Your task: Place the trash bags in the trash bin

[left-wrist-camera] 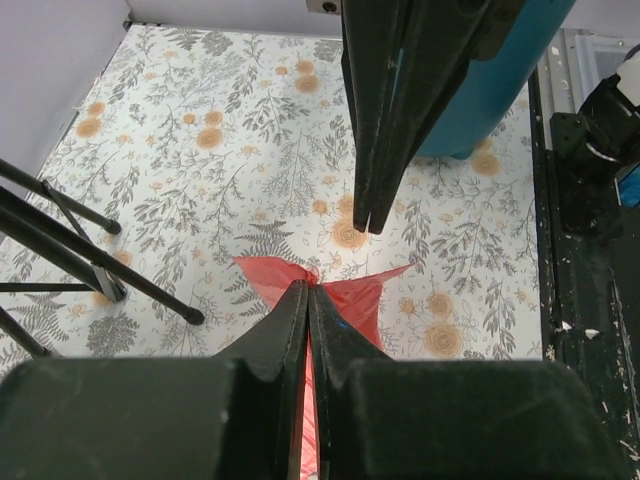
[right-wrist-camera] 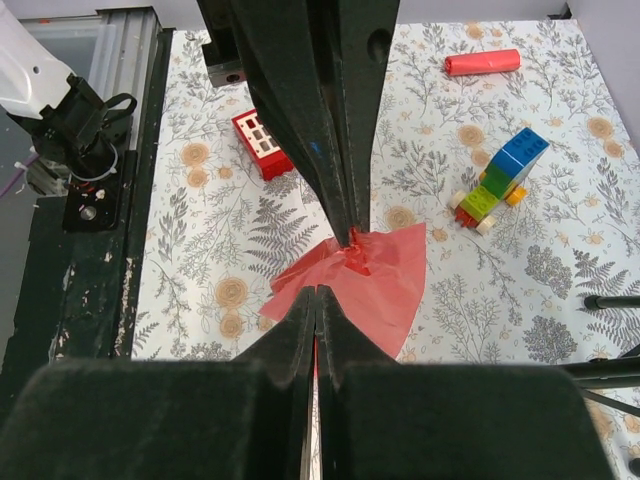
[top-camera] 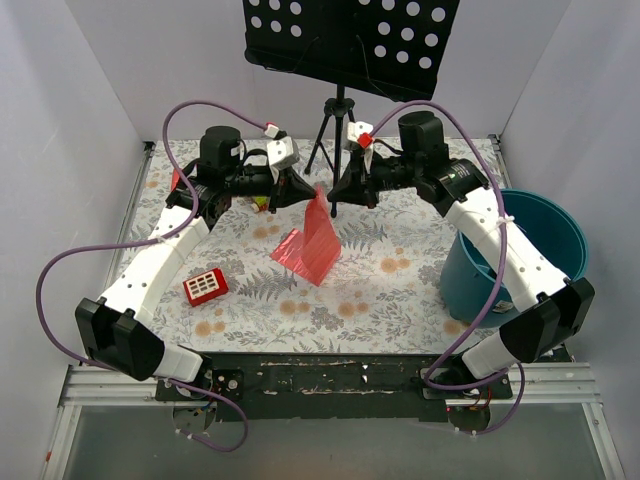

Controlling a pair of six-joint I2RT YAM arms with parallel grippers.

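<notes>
A translucent red trash bag [top-camera: 318, 240] hangs above the middle of the table, its gathered top at my left gripper [top-camera: 314, 191]. In the right wrist view, the left fingertips pinch the bag's bunched top [right-wrist-camera: 356, 255], so the left gripper is shut on it. My right gripper [top-camera: 332, 197] is just right of the bag, a small gap apart. Its fingers [left-wrist-camera: 405, 130] meet closely at the tips in the left wrist view, with no bag between them. The teal trash bin [top-camera: 465, 285] stands at the right; its bottom is mostly hidden.
A black music stand [top-camera: 350, 40] rises at the back, its tripod legs behind the grippers. A red block box [top-camera: 206, 287] lies at left; a toy brick vehicle [right-wrist-camera: 500, 180] and red cylinder [right-wrist-camera: 482, 62] are farther back. The front middle tabletop is clear.
</notes>
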